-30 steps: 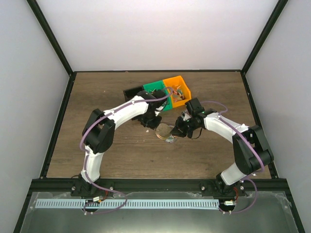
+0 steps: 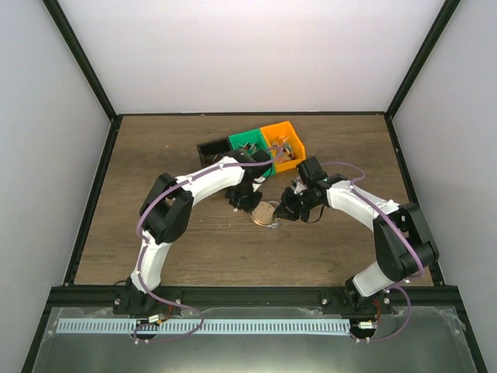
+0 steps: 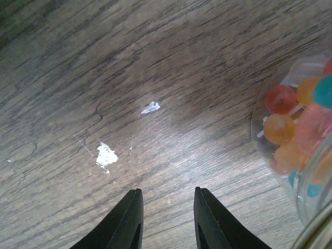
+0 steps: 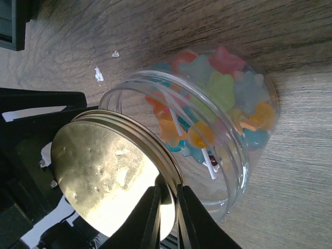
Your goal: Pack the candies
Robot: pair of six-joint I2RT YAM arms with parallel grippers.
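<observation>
A clear round jar (image 4: 249, 98) of colorful candies stands on the table, plain in the right wrist view and partly at the right edge of the left wrist view. At its mouth, off to one side, a gold lid (image 4: 104, 171) is tilted. The right gripper is shut on the lid's rim, its fingertips close together with the edge between them. My left gripper is open over bare wood, nothing between its fingers; it sits left of the jar (image 3: 290, 129) and close beside the lid (image 2: 265, 213). From above, the arms hide part of the jar.
Behind the arms are a black bin (image 2: 203, 150), a green bin (image 2: 237, 140) and an orange bin (image 2: 281, 129) with small wrapped items inside. The wooden table (image 2: 225, 256) in front and at the left is clear.
My left gripper has shifted slightly right and toward the front. The lid's gold face shows more fully from above and has moved slightly frontward. The right arm has hardly moved.
</observation>
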